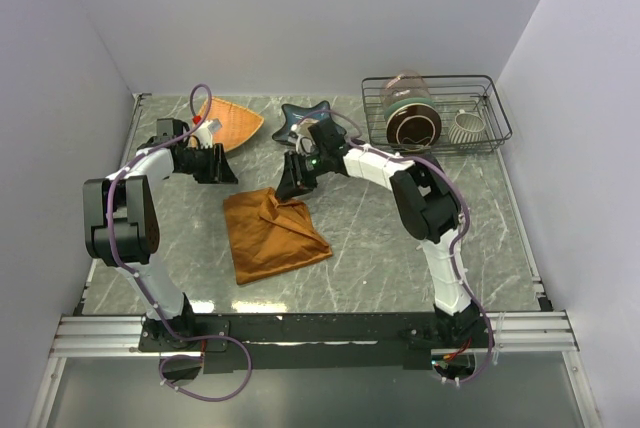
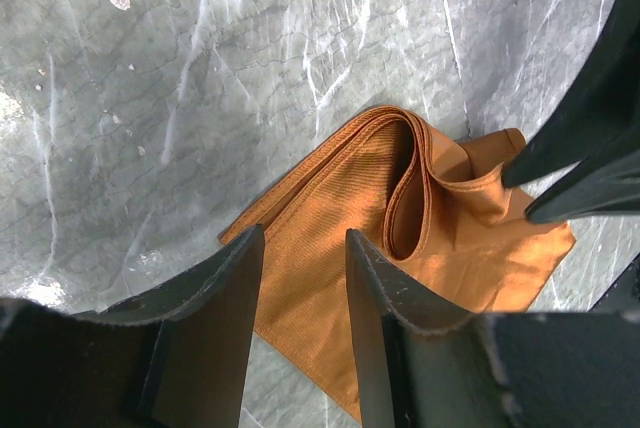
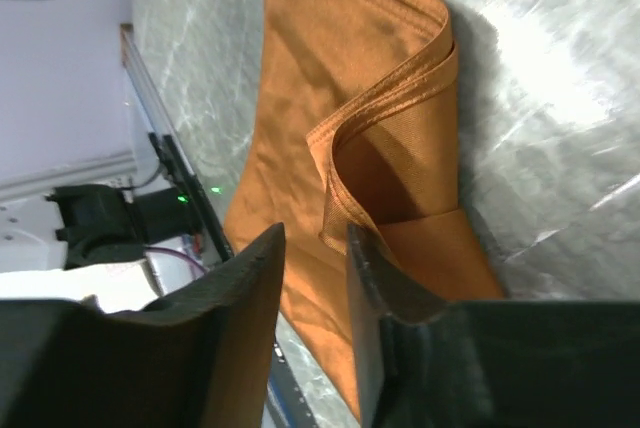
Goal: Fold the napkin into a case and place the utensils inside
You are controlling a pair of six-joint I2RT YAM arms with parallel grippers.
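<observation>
The orange napkin (image 1: 270,248) lies on the marble table, its upper part creased into a raised fold (image 2: 430,178), also seen close up as a curled edge (image 3: 390,148). My right gripper (image 1: 293,180) is down over that fold, its fingers part open either side of the raised cloth in the right wrist view. My left gripper (image 1: 215,168) stands open above the table just off the napkin's upper-left corner, with nothing between its fingers. I see no utensils that I can make out clearly.
An orange leaf-shaped dish (image 1: 235,123) and a dark star-shaped dish (image 1: 300,118) sit at the back. A wire rack (image 1: 480,98) with dishes and a striped cup (image 1: 467,128) stands back right. The front right of the table is mostly clear.
</observation>
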